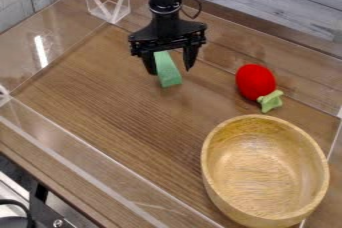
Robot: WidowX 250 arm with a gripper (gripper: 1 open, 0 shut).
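Observation:
My black gripper (167,44) hangs at the top centre, open, its fingers just above a green block (167,69) lying on the wooden table (107,122). The upper end of the block is partly hidden by the gripper; I cannot tell whether they touch.
A red round object (255,80) and a small green piece (270,101) are to the right. A large yellow bowl (265,172) fills the lower right. A clear plastic piece (107,2) stands at the upper left. The middle left of the table is clear.

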